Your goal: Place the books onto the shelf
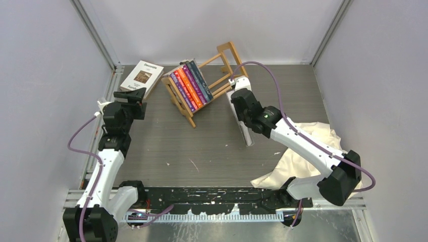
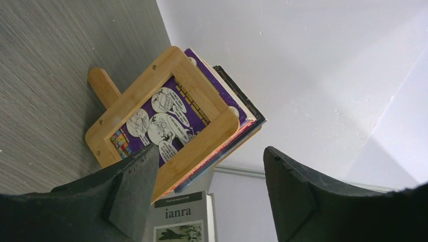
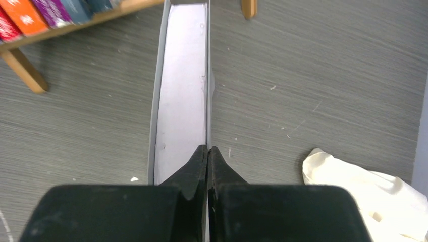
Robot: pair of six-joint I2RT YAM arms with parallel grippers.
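A wooden rack holds a row of colourful books in its left half; its right half is empty. My right gripper is shut on a grey file, raised upright on its edge right of the books. My left gripper hangs open near the white book at the back left, with the rack's end panel beyond it in the left wrist view.
A cream cloth lies at the front right. The middle and front left of the table are clear. Walls enclose the back and sides.
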